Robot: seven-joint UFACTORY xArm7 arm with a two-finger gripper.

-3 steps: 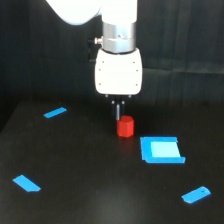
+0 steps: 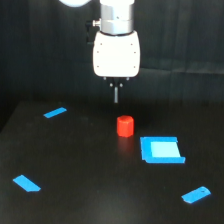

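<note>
A small red block (image 2: 125, 126) rests on the black table near the middle of the camera view. Above it and slightly to its left in the image hangs my gripper (image 2: 116, 98), apart from the block. Its slim fingers are together, and nothing shows between them. To the right of the block lies a white square (image 2: 164, 149) framed with blue tape.
Strips of blue tape mark the black table: one at the back left (image 2: 55, 112), one at the front left (image 2: 26, 183) and one at the front right (image 2: 196, 194). The table's front and middle are otherwise clear.
My gripper has moved up in the image, away from the red block, and its fingers now look closer together. The block has stayed in place.
</note>
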